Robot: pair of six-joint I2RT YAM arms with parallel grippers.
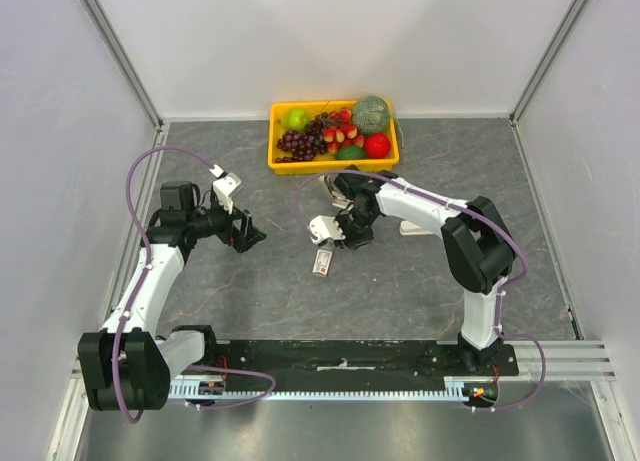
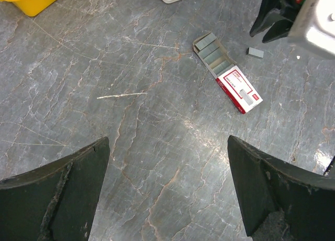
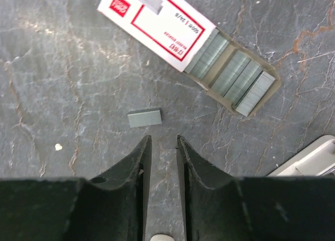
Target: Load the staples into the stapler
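An open box of staples point(image 3: 233, 76), with its white-and-red sleeve point(image 3: 157, 24) slid partly off, lies on the grey table point(image 3: 63, 121). A loose grey staple strip point(image 3: 144, 118) lies just beside it. My right gripper hovers over the table near that strip, fingers part open with nothing between them. My left gripper stands open and empty at the left, away from the box. A pale object point(image 3: 306, 157) with dark parts, likely the stapler, is cut off at the edge of the right wrist view; the right arm partly hides it from above.
A yellow crate of fruit point(image 1: 280, 156) stands at the back centre. A white flat object point(image 1: 418, 228) lies just in front of the right forearm. The front middle and left of the table are clear.
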